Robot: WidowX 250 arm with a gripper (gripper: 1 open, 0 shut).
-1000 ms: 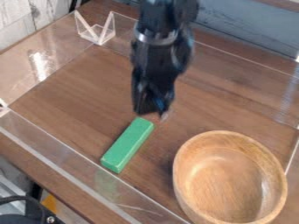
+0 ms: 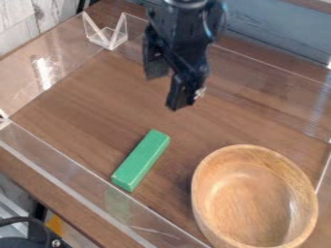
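Observation:
My dark gripper (image 2: 175, 82) hangs at the top middle of the camera view over the wooden table, blurred, its fingers apart with nothing visible between them. A green rectangular block (image 2: 139, 160) lies on the table below it, apart from it. A round wooden bowl (image 2: 253, 233) sits at the lower right, empty.
A clear angular holder (image 2: 106, 32) stands at the back left. Transparent edging (image 2: 77, 182) runs along the table's front left edge. The bare wood (image 2: 77, 116) left of the block and the back right of the table are clear.
My gripper has moved upward in the view, away from the green block, and its angle has changed. The block and bowl have not moved.

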